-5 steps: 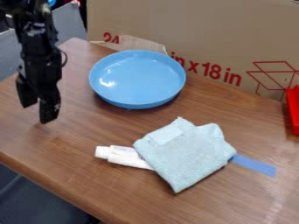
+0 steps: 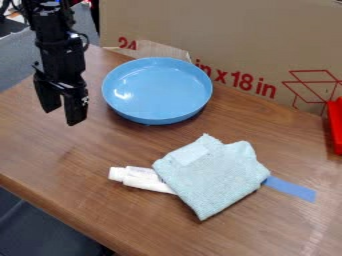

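My black gripper (image 2: 63, 100) hangs open over the left part of the wooden table, left of a blue plate (image 2: 156, 88), with nothing visible between its fingers. At the front centre a white tube (image 2: 139, 178) lies with its right end against or under a folded pale blue cloth (image 2: 211, 175).
A cardboard box (image 2: 241, 40) stands along the back. A red object (image 2: 334, 127) sits at the right edge. A blue tape strip (image 2: 291, 188) lies right of the cloth. The table (image 2: 94, 160) is bare at the front left, near its edge.
The gripper has moved up and slightly to the right. The plate, cloth and tube are unchanged.
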